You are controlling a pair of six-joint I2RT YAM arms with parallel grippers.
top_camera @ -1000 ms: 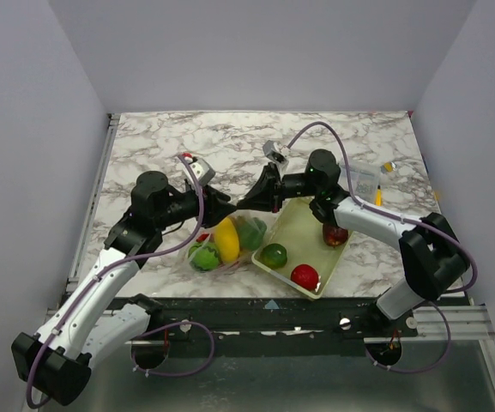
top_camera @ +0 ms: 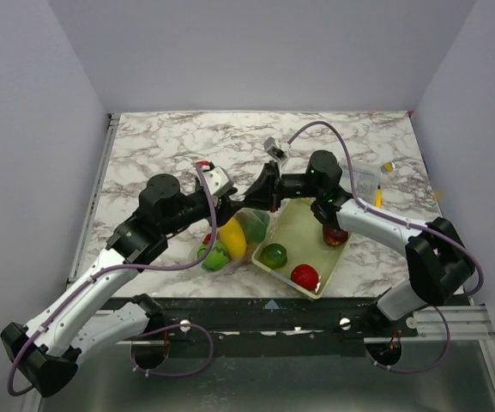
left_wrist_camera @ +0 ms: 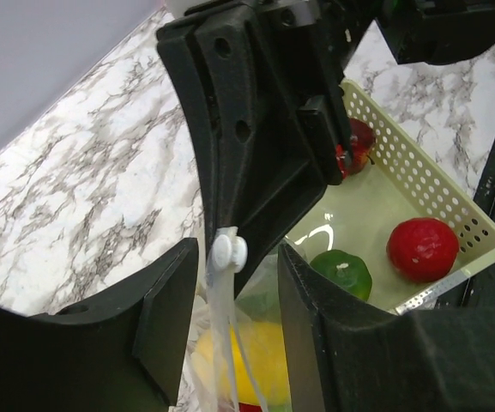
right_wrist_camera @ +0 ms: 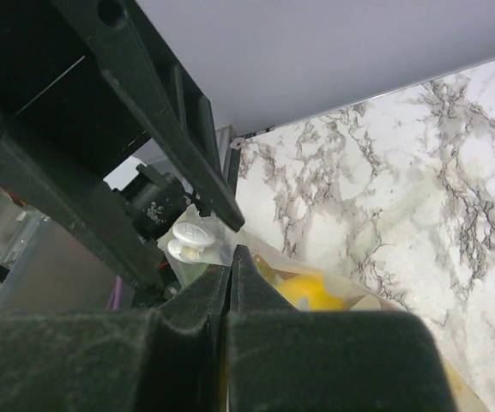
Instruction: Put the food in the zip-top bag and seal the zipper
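Note:
The clear zip top bag (left_wrist_camera: 221,343) stands on the table with a yellow food piece (top_camera: 232,239), a green round one (top_camera: 214,256) and a dark green piece (top_camera: 253,225) inside. At its top edge is a white zip slider (left_wrist_camera: 229,251). My left gripper is open, its fingers standing on either side of the slider without closing on it. My right gripper is shut on the bag's thin top edge, right beside the slider. From above, both grippers nearly meet and hide the bag's mouth.
Right of the bag lies a pale green basket (top_camera: 303,225) holding a green pepper-like piece (top_camera: 274,255), a red tomato-like piece (top_camera: 304,276) and a dark red fruit (top_camera: 335,234). Behind the right arm is a clear container (top_camera: 365,178). The table's back left is bare.
My left gripper has turned and shifted a little to the right. The bag with its food has moved slightly right too. The right arm has hardly moved.

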